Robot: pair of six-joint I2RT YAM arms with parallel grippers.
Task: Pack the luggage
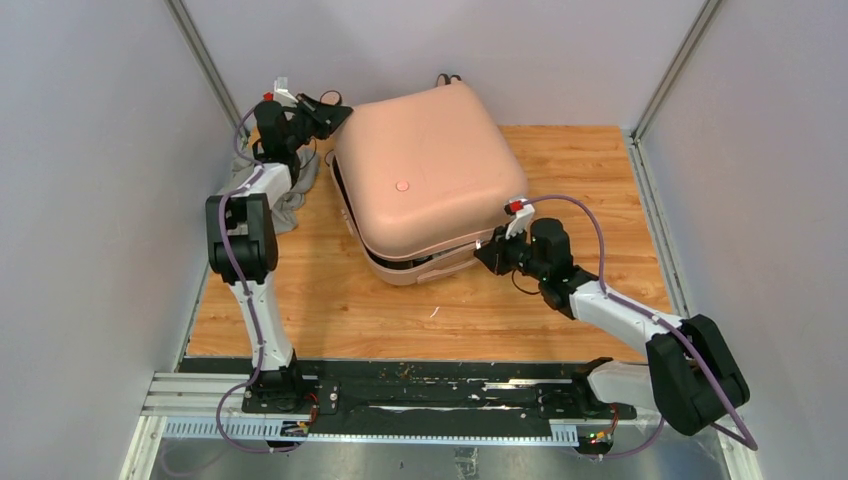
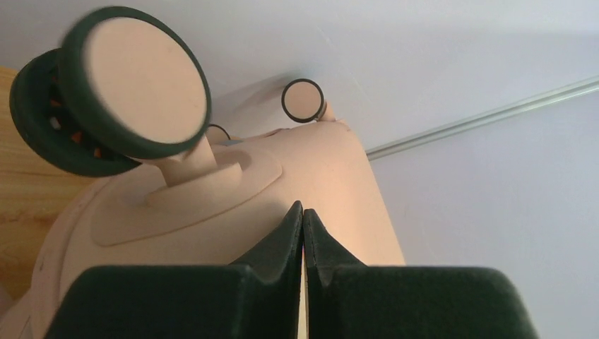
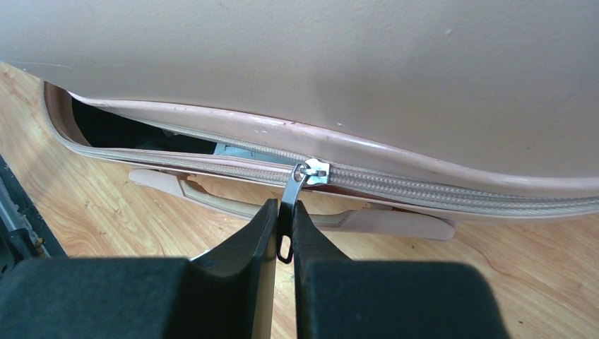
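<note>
A pink suitcase (image 1: 430, 165) lies on the wooden table, its lid down and its zip parted at the front left corner. My right gripper is shut on the silver zipper pull (image 3: 289, 192), whose slider sits on the front zip. In the left wrist view, my left gripper is shut with nothing between its fingers, over the suitcase's back left corner. The wheel mount (image 2: 191, 176) with its dark-rimmed wheel (image 2: 145, 78) stands outside those fingers, up and to the left. Some pale blue item (image 3: 244, 152) shows through the gap.
A grey cloth (image 1: 290, 200) lies on the table left of the suitcase, by the left arm. Walls close in behind and at both sides. Bare table (image 1: 590, 180) is free to the right and in front. The suitcase handle (image 3: 240, 206) juts from the front side.
</note>
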